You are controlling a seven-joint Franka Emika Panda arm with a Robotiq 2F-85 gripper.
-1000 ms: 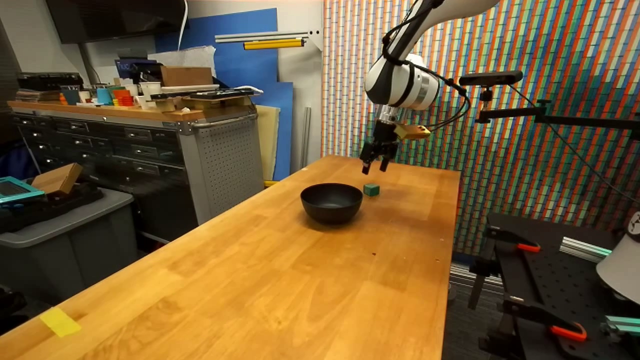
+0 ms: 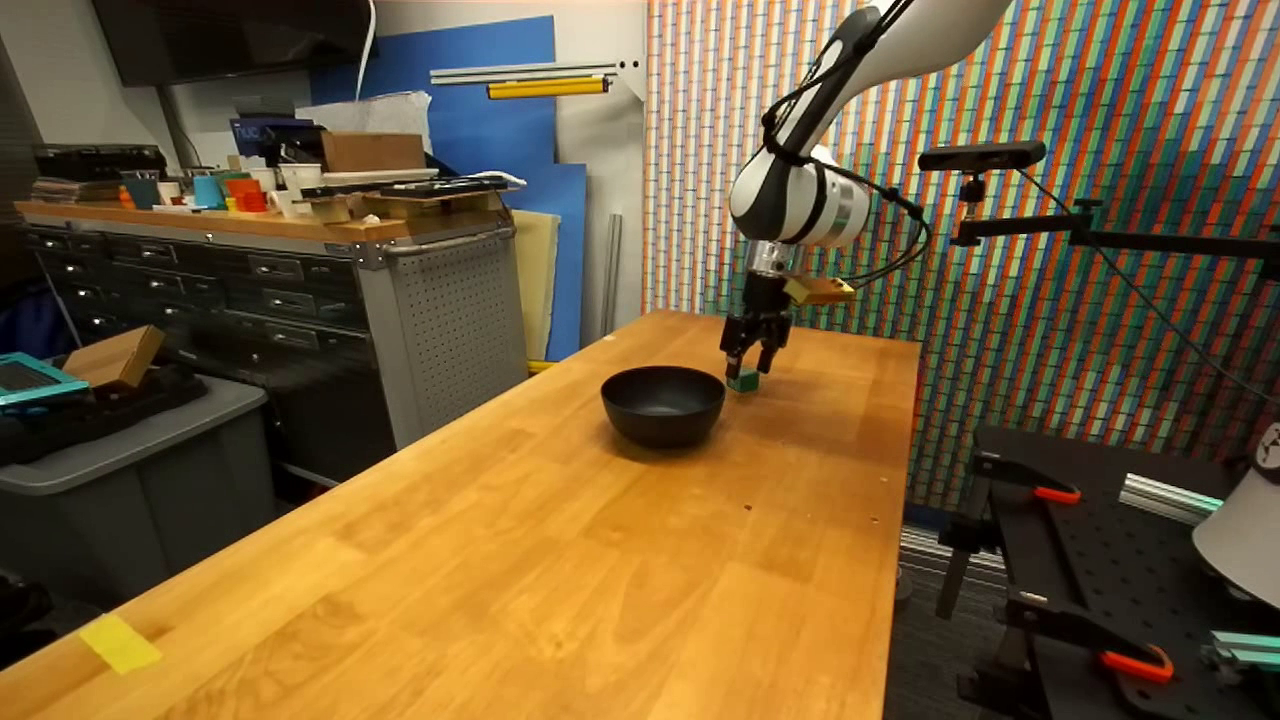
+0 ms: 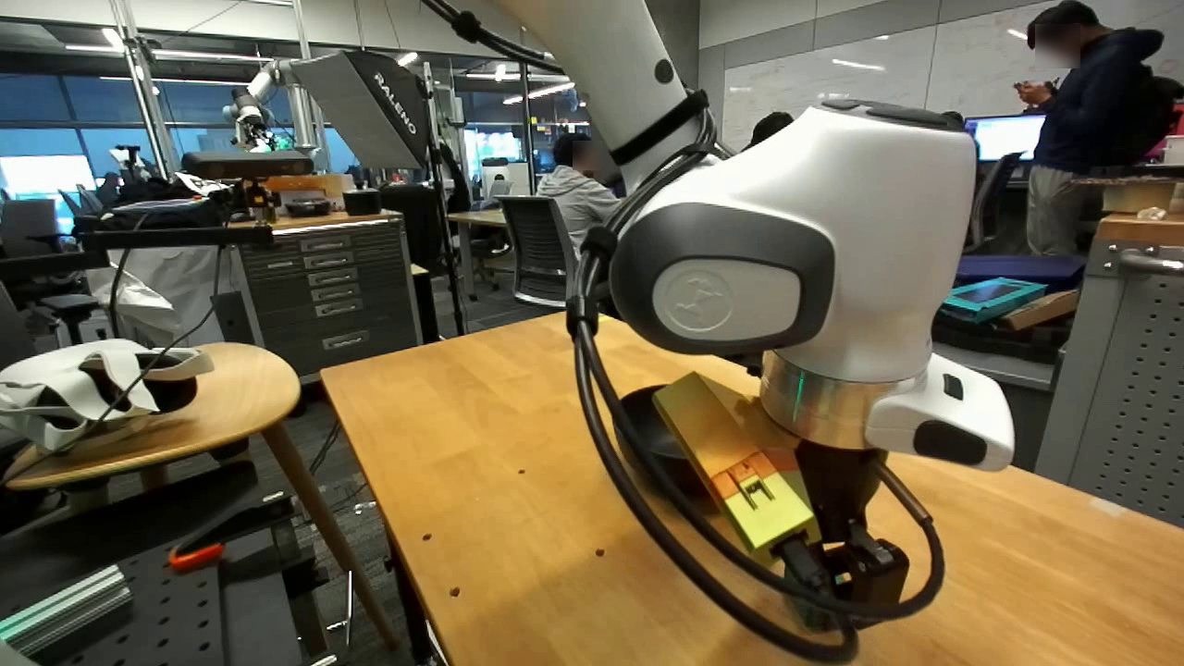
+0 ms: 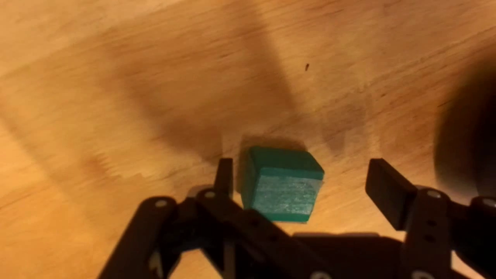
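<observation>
A green block rests on the wooden table, lying between the two spread fingers of my gripper in the wrist view. The left finger is close to the block, while a wider gap separates it from the right one. In exterior view 1 the gripper points down just over the block. The black bowl stands upright beside the block, and its inside looks empty from here. In exterior view 2 the arm hides part of the bowl and most of the block.
The bowl's dark side is close to the right finger in the wrist view. Free tabletop stretches toward the near end, with a strip of yellow tape at its edge. A camera on a bracket stands off the table's right side.
My gripper has come down from above the block to its level, with its fingers still apart. The block and the bowl have stayed in place.
</observation>
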